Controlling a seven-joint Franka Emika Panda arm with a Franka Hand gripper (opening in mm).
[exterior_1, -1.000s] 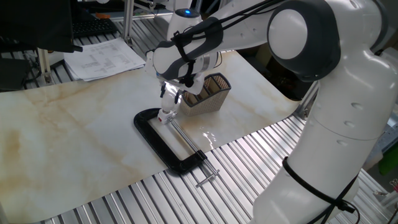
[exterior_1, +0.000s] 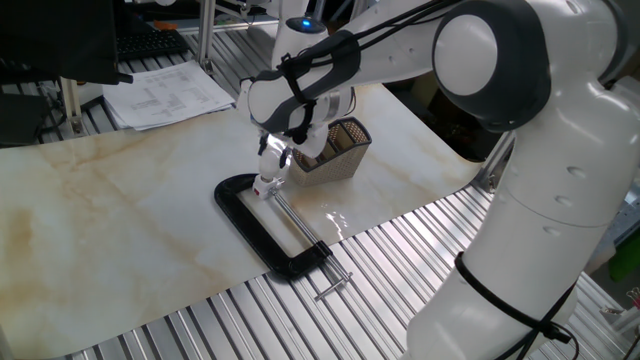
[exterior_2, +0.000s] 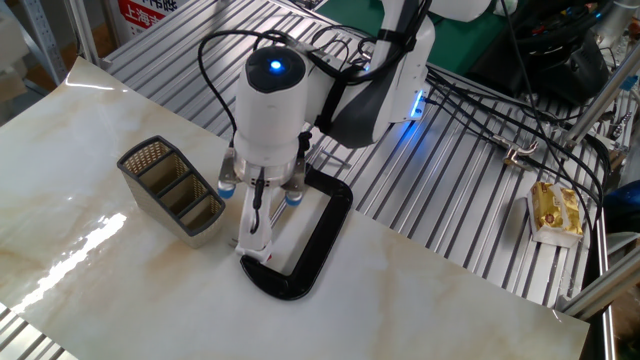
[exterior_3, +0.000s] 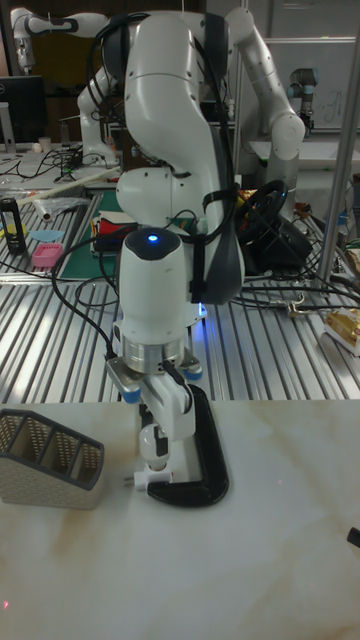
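Observation:
A black C-clamp with a silver screw rod lies flat near the table's edge, its screw end reaching over the metal slats in exterior view 1. Pointing down, my gripper has its white fingertips at the clamp's far end, where the rod meets the black frame. In exterior view 3 the gripper is low over the marbled tabletop, beside the inner side of the clamp. The fingers overlap in every view, so their gap and any grip on the clamp are hidden.
A beige mesh organizer with open compartments stands close beside the gripper. Papers lie at the back of the table in exterior view 1. A gold-and-white package rests on the slats. Much of the tabletop is clear.
The wrist has shifted very slightly to the right and down in exterior view 1. The fingertips stay at the same end of the clamp, and the clamp has not visibly moved.

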